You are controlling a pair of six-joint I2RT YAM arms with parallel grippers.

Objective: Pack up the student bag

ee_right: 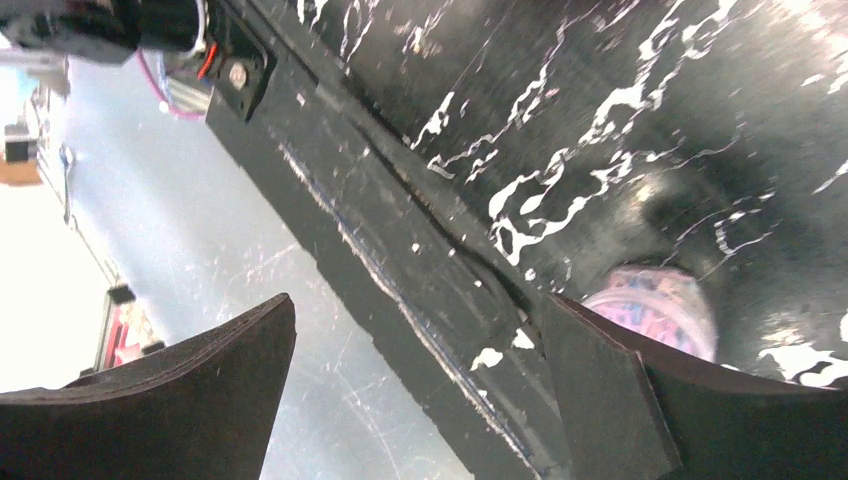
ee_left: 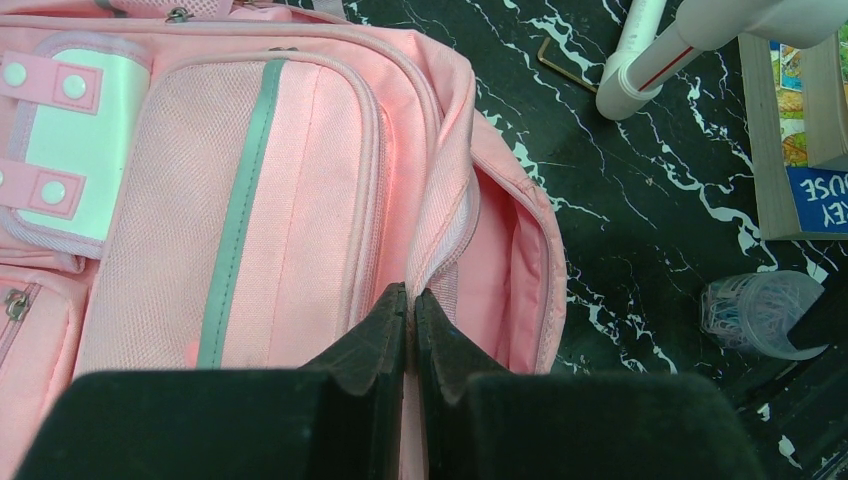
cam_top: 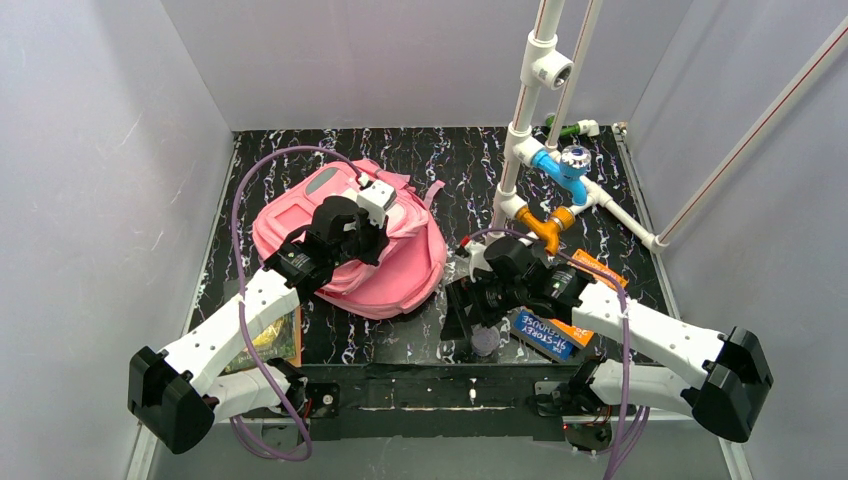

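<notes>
On the left of the table lies the pink bag [cam_top: 405, 275], its main compartment gaping along the right side in the left wrist view. My left gripper is shut on the edge of the bag's opening and holds that fabric up. A clear round tub of paper clips [ee_left: 758, 312] stands on the table to the right of the bag. Close above this tub [ee_right: 660, 310], my right gripper is open with nothing between its fingers; the tub shows beside its right-hand finger [ee_right: 610, 390]. Two books, one blue [cam_top: 545, 335] and one orange [cam_top: 575, 332], lie right of the tub.
White pipes [cam_top: 507, 180] with blue and orange fittings rise behind the right arm. A small hex key [ee_left: 566, 64] lies near the pipe. Another book [cam_top: 280, 340] is partly under the left arm. Bare table separates bag and tub.
</notes>
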